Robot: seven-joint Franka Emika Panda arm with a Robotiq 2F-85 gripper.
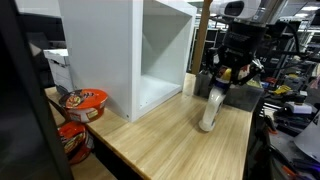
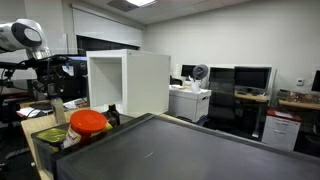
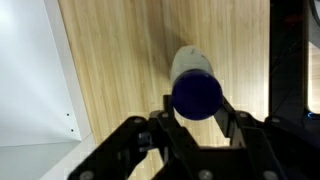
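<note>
In exterior view 1, a white bottle (image 1: 210, 112) leans slightly over the right part of the wooden table. Its purple cap (image 3: 197, 95) fills the space just ahead of the fingers in the wrist view, with the white body beyond it. My gripper is shut on the bottle at its cap end, one finger on either side. From outside, the gripper (image 1: 221, 78) hangs over the bottle's top. Whether the base touches the table is hard to tell.
A white open-fronted box (image 1: 157, 60) stands behind and left of the bottle. Red-rimmed bowls, one of them a red bowl (image 1: 82, 103), sit at the table's left end. The wooden table top (image 1: 160, 145) is clear in front. A dark grey bin (image 1: 240, 95) lies behind the bottle.
</note>
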